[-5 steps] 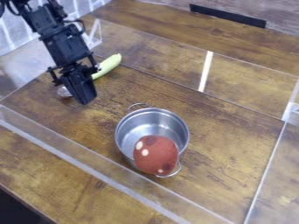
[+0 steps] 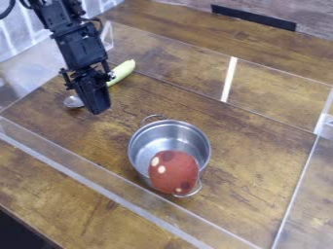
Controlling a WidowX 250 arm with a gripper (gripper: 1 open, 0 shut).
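Note:
My black gripper (image 2: 93, 105) hangs low over the left part of the wooden table, shut, with nothing visible between its fingers. Just behind it lies a pale yellow-green elongated object (image 2: 120, 72), and a small silvery item (image 2: 74, 101) shows partly hidden by the gripper. To the right and nearer, a steel pot (image 2: 164, 138) with wire handles holds a red, white-spotted object (image 2: 174, 171) at its front.
The wooden tabletop (image 2: 267, 136) is clear on the right and at the back. Clear panels border it at the left and right, and a pale strip (image 2: 229, 80) lies toward the back.
The arm has shifted slightly, its upper part a little to the right, while the gripper stays low in about the same place. The pot and other objects have not moved.

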